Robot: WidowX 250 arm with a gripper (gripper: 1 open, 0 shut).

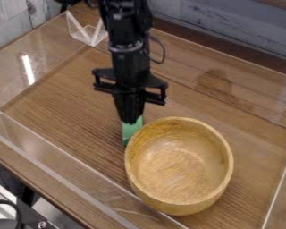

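The black gripper (pixel 131 116) hangs from the arm over the middle of the table, just above a green object (pixel 132 131). Its lower tip covers the upper part of the green object; it is shut. The green object lies against the back-left rim of a large tan bowl (pixel 179 122), partly hidden by the gripper.
The wooden table (pixel 62 134) has free room to the left and to the back right. A white wire-like item (pixel 86 27) stands at the back left. A dark cable lies at the front-left edge.
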